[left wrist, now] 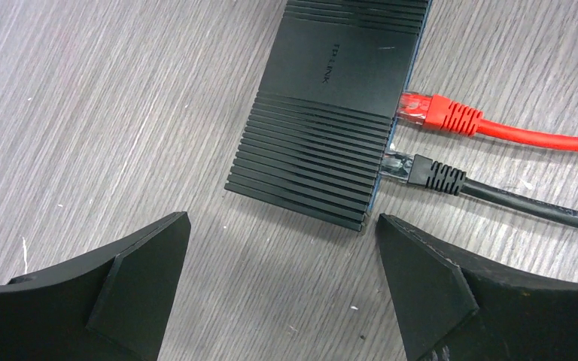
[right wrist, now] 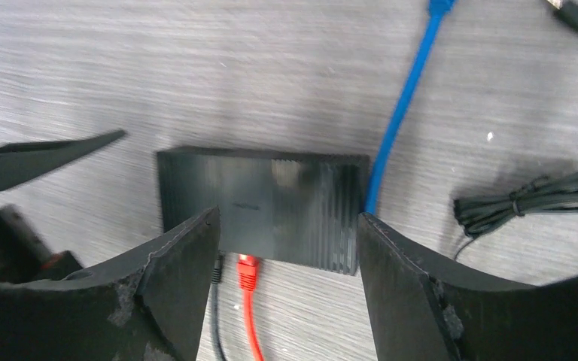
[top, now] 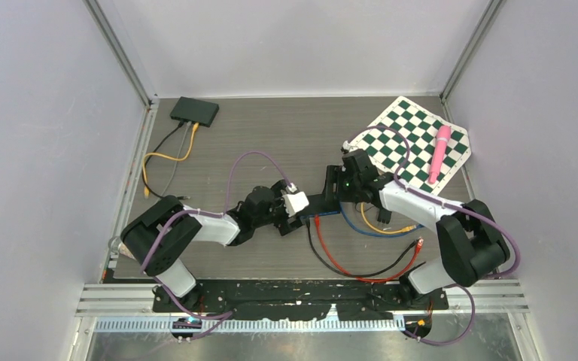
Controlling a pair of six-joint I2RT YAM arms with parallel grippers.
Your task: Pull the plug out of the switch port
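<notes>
A black TP-Link switch (left wrist: 331,60) lies on the table, with a red plug (left wrist: 455,114) and a black plug (left wrist: 433,171) in its side. My left gripper is open at the switch's end, nothing between its fingers. My right gripper hangs above the switch, open, its fingers empty; in the top view it (top: 335,180) is at the switch's right. A blue cable (right wrist: 399,113) runs along the switch's side in the right wrist view.
A coiled black cable (right wrist: 519,199) lies beside the switch. A checkerboard (top: 399,120) with a pink object is at back right. Another switch (top: 194,109) with cables sits back left. The middle-back table is clear.
</notes>
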